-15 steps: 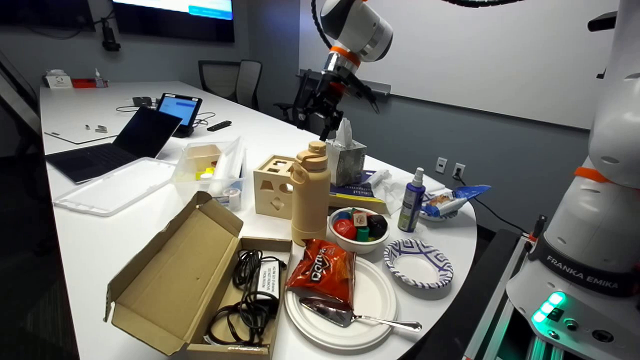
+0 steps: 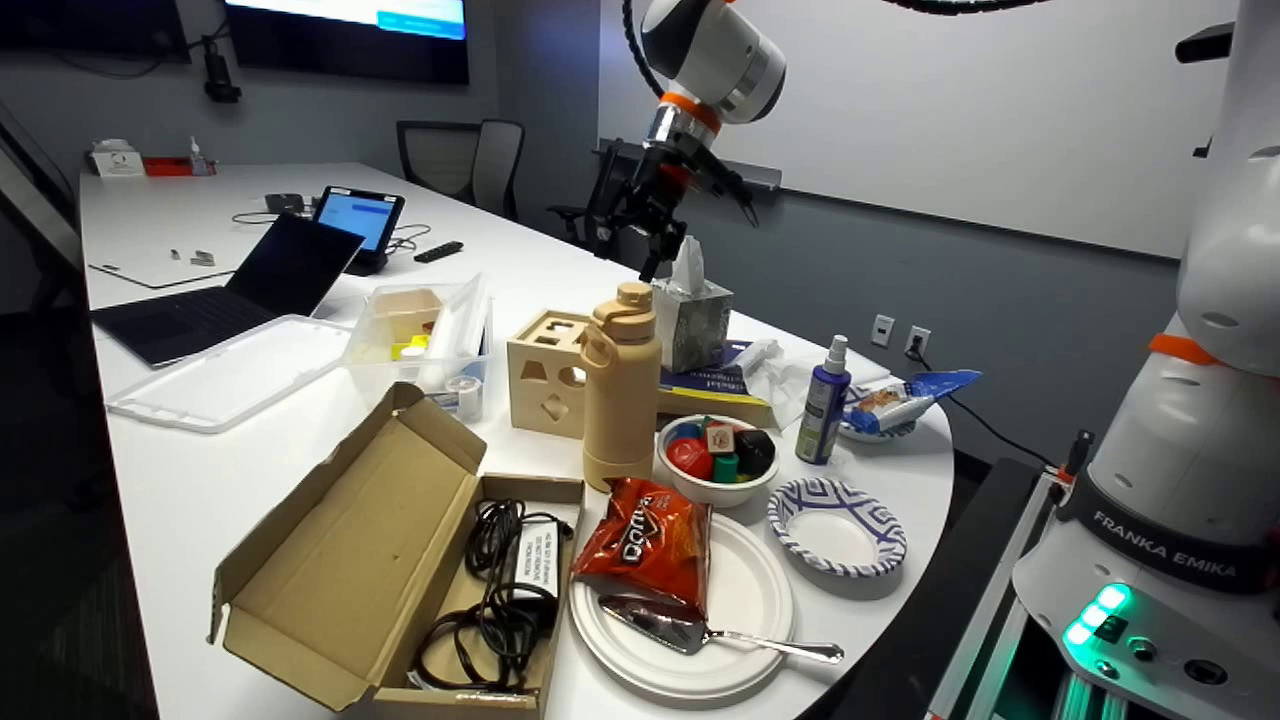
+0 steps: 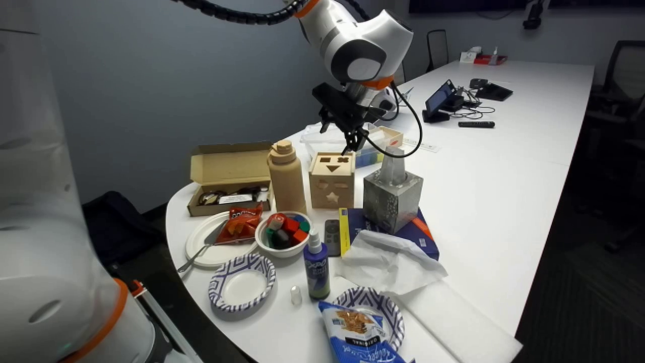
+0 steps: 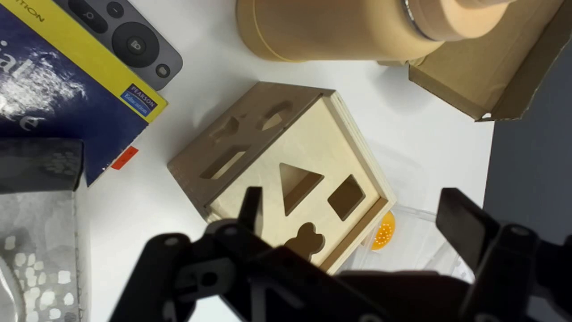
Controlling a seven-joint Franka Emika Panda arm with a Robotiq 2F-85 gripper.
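Wide open, my gripper hangs above the wooden shape-sorter box (image 4: 332,155), with nothing between its fingers. In the wrist view the box's top shows a triangle hole, a square hole and a clover-like hole, and its near part is hidden behind the gripper. In exterior view 2 the gripper (image 3: 343,140) is seen over the box (image 3: 332,192), clear of its top. A white bowl (image 3: 266,243) of coloured blocks (image 3: 291,226) stands in front of the box, beside the tan bottle (image 3: 287,181).
The tall bottle stands close beside the box. A tissue box (image 3: 393,202) sits on a blue book (image 3: 428,237) on the other side. A clear plastic bin (image 2: 372,360) lies behind. A Doritos bag (image 2: 648,540) and cake server (image 2: 768,646) rest on white plates. Open table lies right of the tissue box in exterior view 2.
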